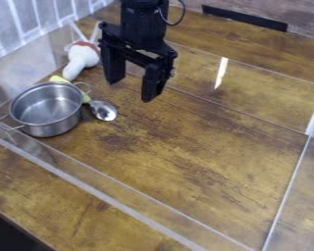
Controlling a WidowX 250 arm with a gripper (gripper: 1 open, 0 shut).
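A black robot arm reaches down from the top centre, its gripper (133, 75) held open above the wooden table (212, 167), with nothing visible between its fingers. To the lower left of it a steel pot (46, 110) with wire handles rests on the table. Beside the pot's right side lies a metal spoon or ladle (102, 111), and a small yellow object (62, 81) sits just behind the pot.
A white plush-like object (78, 59) lies at the back left near a white slatted barrier. Clear panels border the work area at the front and right. The middle and right of the table are clear.
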